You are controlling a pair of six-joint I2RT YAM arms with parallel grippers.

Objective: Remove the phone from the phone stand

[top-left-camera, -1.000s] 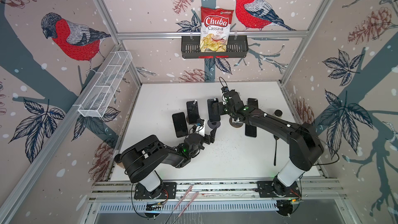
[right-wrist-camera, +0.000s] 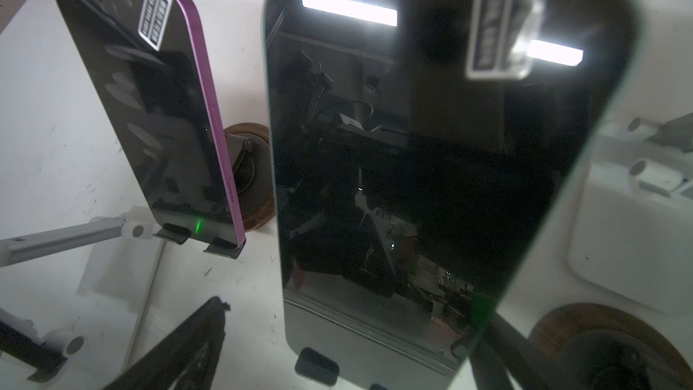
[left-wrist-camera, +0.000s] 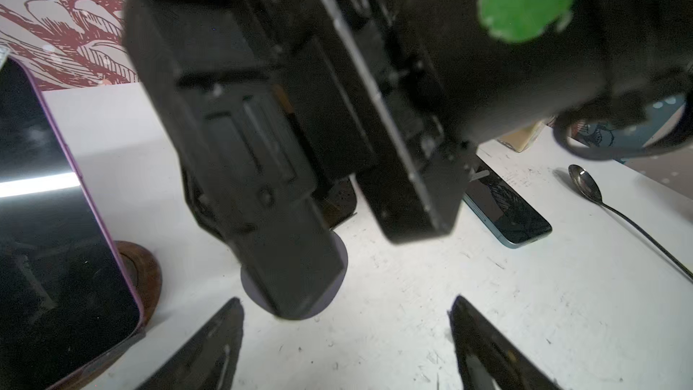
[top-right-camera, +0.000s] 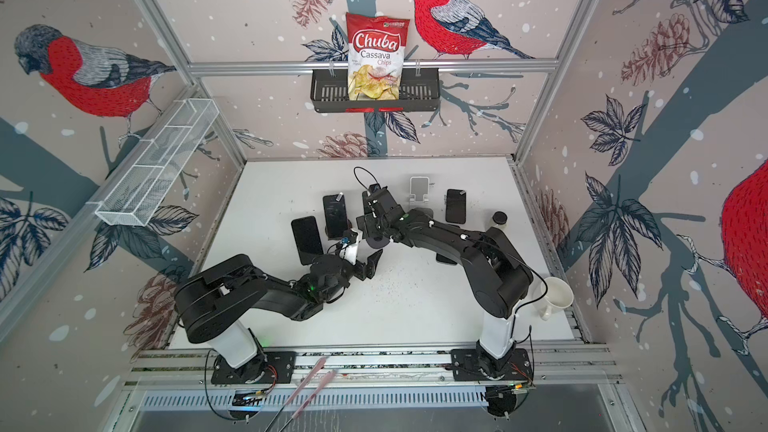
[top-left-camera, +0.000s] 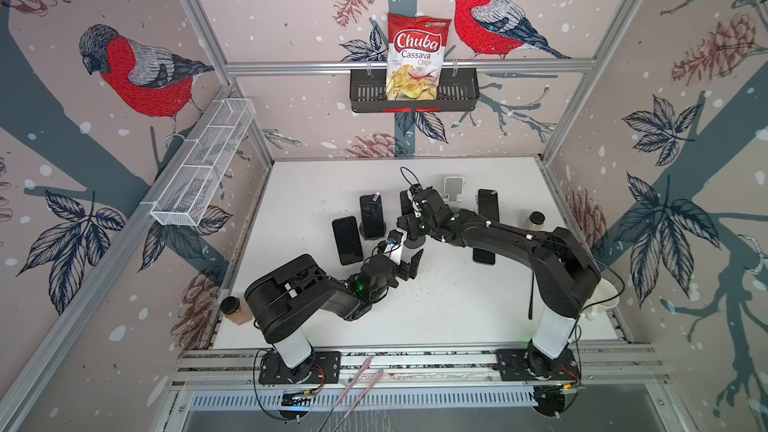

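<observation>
A teal-edged phone point(right-wrist-camera: 426, 173) with a label at its top stands upright in the middle of the right wrist view. My right gripper is open, its fingers spread towards either side of the phone's lower part; whether they touch it cannot be told. In the top left view this gripper hides much of that phone point(top-left-camera: 406, 201). Its stand's round base point(left-wrist-camera: 335, 289) shows below in the left wrist view. My left gripper is open and empty, lower and nearer the front. A purple-edged phone point(right-wrist-camera: 151, 122) leans on another stand to the left.
A black phone point(top-left-camera: 347, 240) stands further left. To the right are an empty stand point(top-left-camera: 453, 187), a phone point(top-left-camera: 487, 204), another phone point(top-left-camera: 483, 256), and a spoon point(left-wrist-camera: 586, 182). A mug point(top-right-camera: 557, 296) sits near the right edge. The front middle of the table is clear.
My right gripper has moved left, from beside the teal-edged phone to in front of it, covering it from above. The left gripper has shifted only slightly.
</observation>
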